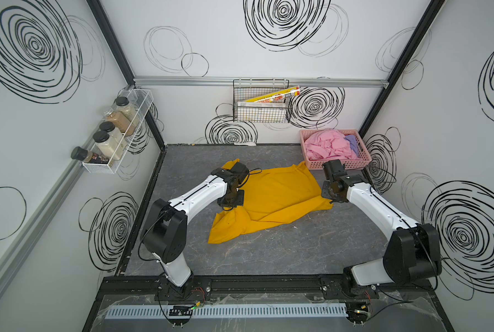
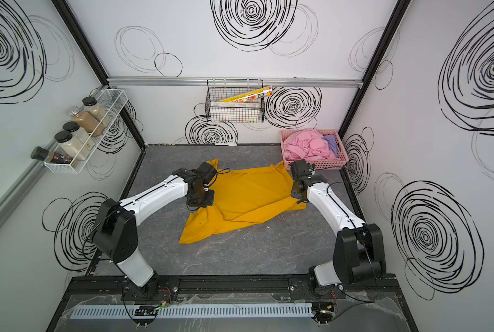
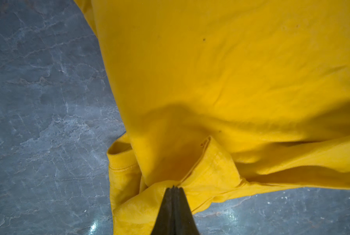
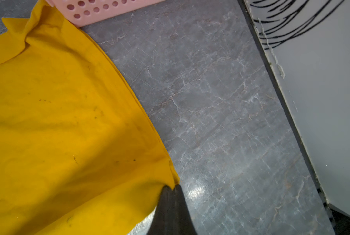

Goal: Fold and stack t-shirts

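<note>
The yellow t-shirt lies spread on the grey table, its near edge lifted and partly folded over toward the back. In the left wrist view my left gripper is shut and empty just over a fold of the yellow cloth, close to a sleeve opening. My right gripper is shut on the shirt's right corner, where the cloth rises to its fingertips. Both arms reach in to the sides of the shirt, the left one hiding part of its left side.
A pink basket holding pink and purple cloth stands at the back right, close to the shirt's far corner. Bare table shows in front. A wire rack with jars hangs on the left wall.
</note>
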